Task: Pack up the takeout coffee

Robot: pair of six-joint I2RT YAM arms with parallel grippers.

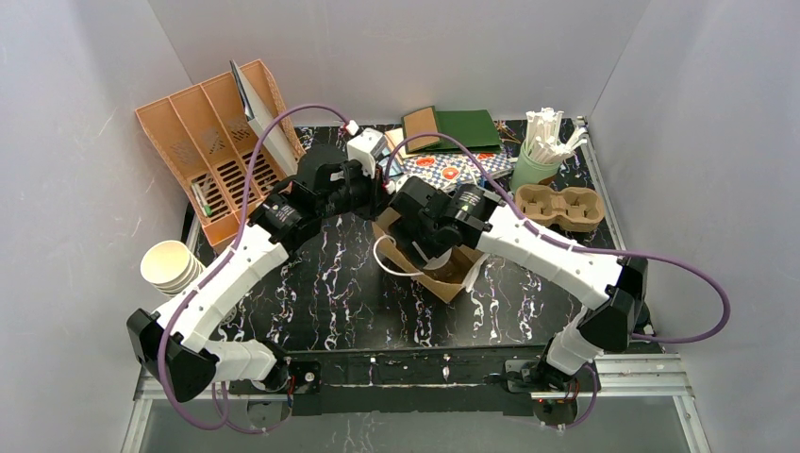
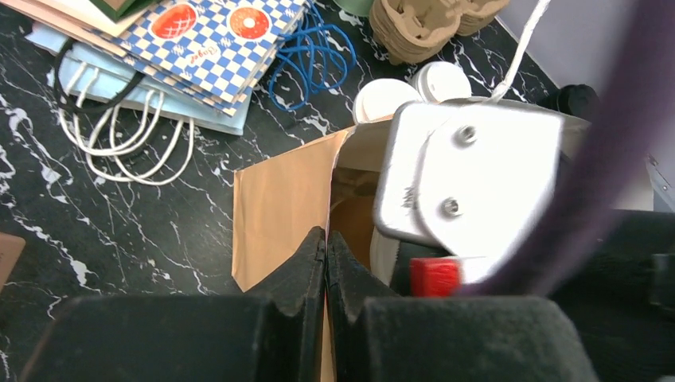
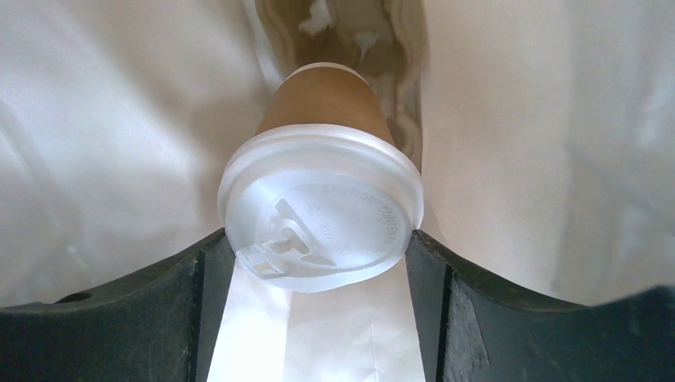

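A kraft paper bag (image 1: 443, 285) stands mid-table. My left gripper is shut at its top edge, the thin paper between or against its fingertips. My right gripper reaches down inside the bag around a coffee cup (image 3: 322, 99) with a white lid (image 3: 322, 215); its fingertips touch both sides of the lid, and the fingers are open about as wide as the cup. Whether they grip it I cannot tell. The cup's base is partly hidden.
Cup carriers (image 1: 557, 206), a straw holder (image 1: 536, 170), loose lids (image 2: 380, 99) and patterned packets (image 1: 434, 168) are at the back and right. An orange rack (image 1: 189, 142) and stacked cups (image 1: 168, 264) stand left. The front table is clear.
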